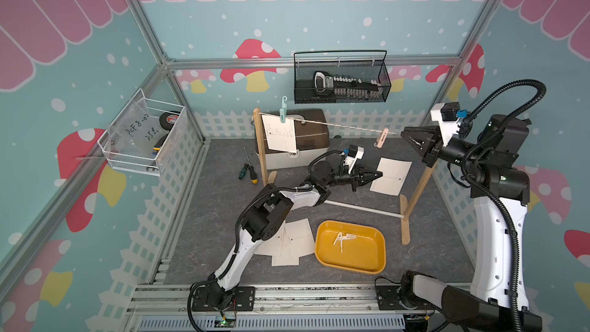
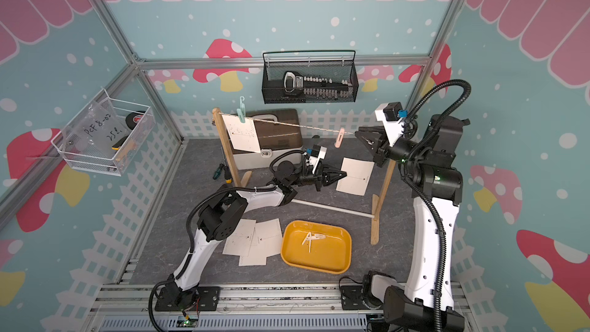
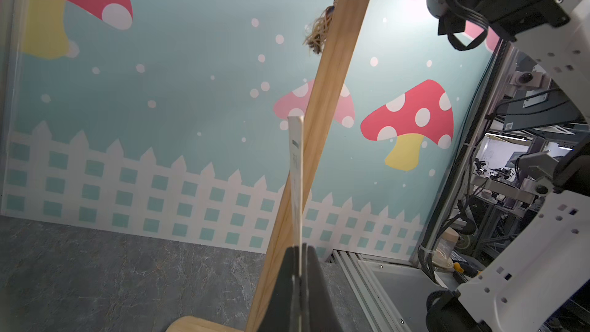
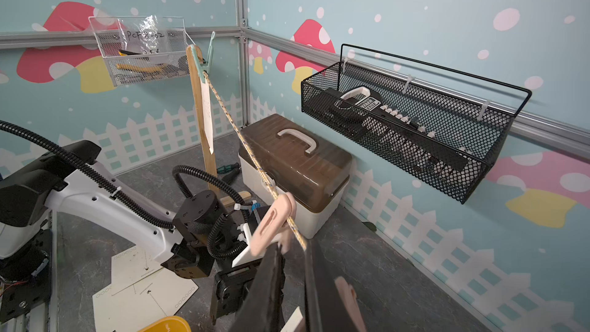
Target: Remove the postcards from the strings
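A white postcard (image 1: 391, 176) hangs edge-on from my left gripper (image 1: 381, 175), shut on it; in the left wrist view the card (image 3: 296, 172) rises thin from between the fingertips. Another postcard (image 1: 279, 133) hangs at the string's left end under a green clip (image 1: 283, 110). A peach clothespin (image 4: 273, 221) stays on the string (image 4: 245, 141) with no card under it. My right gripper (image 1: 403, 135) is shut by the string's right end, just right of that pin. Part of a second peach piece (image 4: 348, 303) shows behind its finger.
Several postcards (image 1: 293, 243) lie at the front left. A yellow tray (image 1: 350, 263) holds white clips. Wooden posts (image 1: 262, 147) carry the string. A toolbox (image 1: 313, 129), screwdrivers (image 1: 252, 173) and a wall basket (image 1: 341, 95) are behind.
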